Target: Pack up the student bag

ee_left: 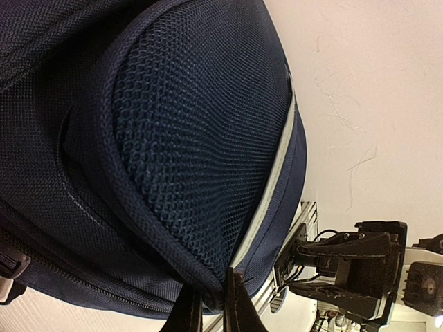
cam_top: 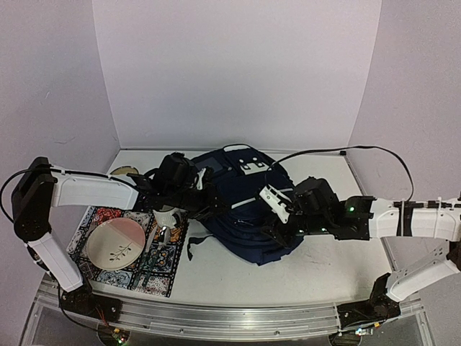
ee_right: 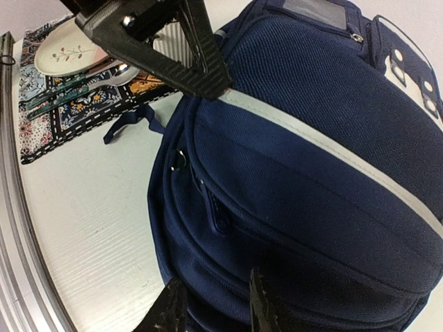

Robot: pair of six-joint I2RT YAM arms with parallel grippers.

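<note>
The dark navy student bag (cam_top: 248, 249) lies on the white table between my arms. In the left wrist view, the piped edge of its mesh-covered panel (ee_left: 194, 131) runs down between the close-set fingertips of my left gripper, which is shut on that edge. My right gripper is over the bag's front side, its fingers apart and only bag fabric visible behind the gap. A zipper pull (ee_right: 216, 211) hangs on the bag's side, ahead of those fingers. How far the bag's opening gapes cannot be told.
Left of the bag lies a patterned mat (cam_top: 162, 267) bearing a pink-and-white plate (cam_top: 115, 244), cutlery (cam_top: 153, 249) and a white cup (cam_top: 167, 218) partly under my left arm. A round tan item (cam_top: 124, 171) sits behind. Clear table shows front right.
</note>
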